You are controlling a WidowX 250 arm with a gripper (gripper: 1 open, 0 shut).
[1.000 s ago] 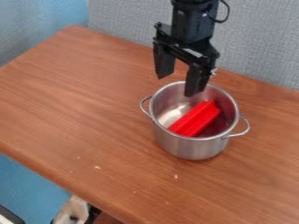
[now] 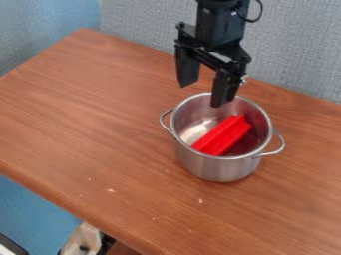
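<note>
A steel pot [image 2: 213, 167] with two side handles stands on the wooden table [image 2: 94, 120]. Inside it lies a red elongated object [image 2: 222, 135], slanting from lower left to upper right. My black gripper [image 2: 205, 86] hangs over the back part of the pot, open, with its fingers apart and nothing seen between them; the right fingertip is near the pot's back rim.
The table is clear to the left and in front of the pot. A grey textured wall [image 2: 300, 50] runs behind it. The table's left edge drops to a blue floor [image 2: 27, 201].
</note>
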